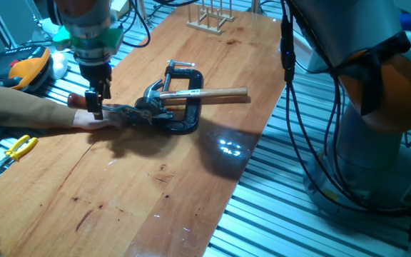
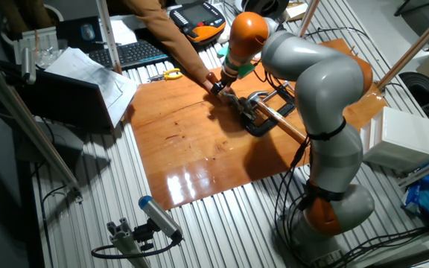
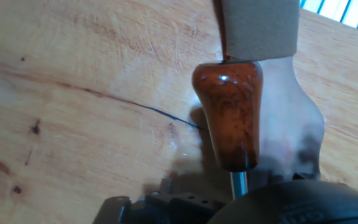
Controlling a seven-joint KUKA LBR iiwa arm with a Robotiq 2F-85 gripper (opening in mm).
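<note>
A tool with a glossy brown wooden handle (image 3: 232, 112) and a metal shaft lies low over the table. In exterior view 1 its handle (image 1: 78, 101) points left, and its metal part runs right, toward the clamp. My gripper (image 1: 98, 114) points down at the shaft, just right of the handle. Its dark fingers overlap the shaft in that view; whether they are open or shut on it does not show. In the wrist view the shaft disappears behind the dark gripper body at the bottom. A person's hand (image 1: 97, 121) lies beside the tool, under the gripper.
A black C-clamp (image 1: 194, 107) and a hammer (image 1: 216, 93) lie to the right, touching or overlapping the tool's far end. Yellow-handled pliers (image 1: 21, 147) lie at the left edge. A wooden rack (image 1: 209, 27) stands far back. The near tabletop (image 1: 120, 207) is clear.
</note>
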